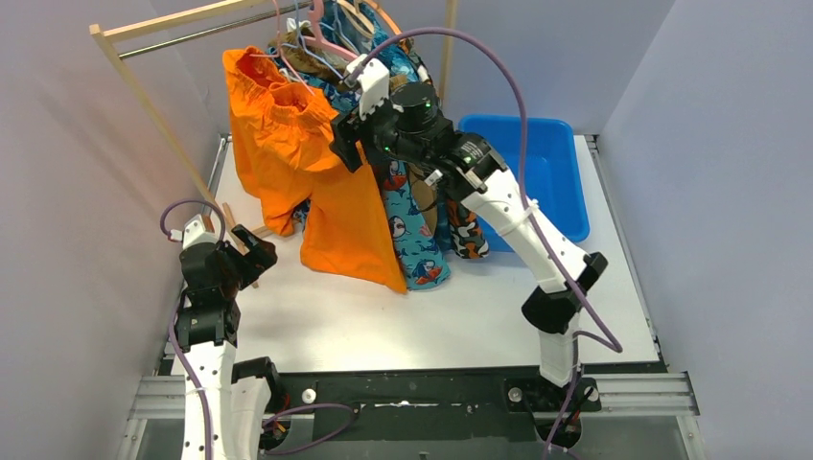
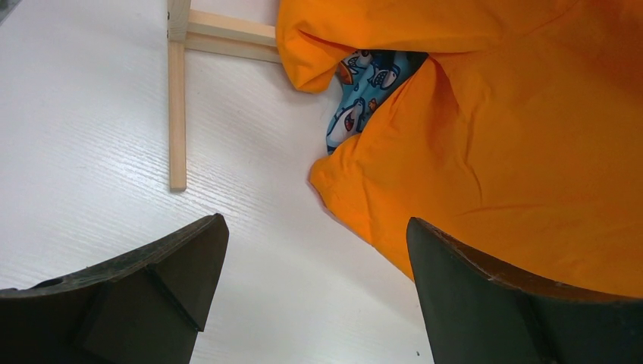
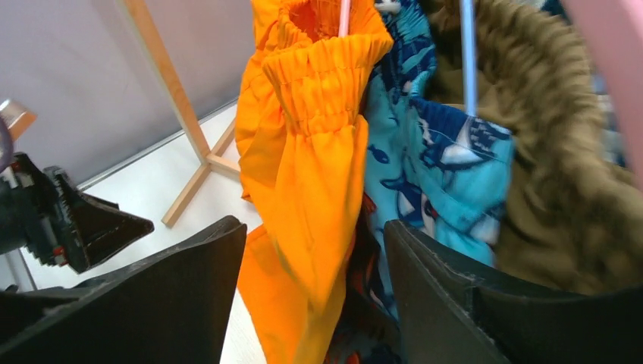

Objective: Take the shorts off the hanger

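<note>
Orange shorts with a gathered waistband hang at the front of the rack on a thin pink hanger. My right gripper is at their right edge, just below the waistband. In the right wrist view its fingers stand apart, with a fold of the orange shorts showing across the gap; whether they touch the cloth I cannot tell. Low on the left, my left gripper is open with nothing between its fingers. The left wrist view shows a leg of the orange shorts beyond its right finger.
Behind hang blue patterned shorts and a brown garment, close beside the right gripper. A wider pink hanger is near that gripper's camera. The blue bin stands at the back right. The front of the white table is clear.
</note>
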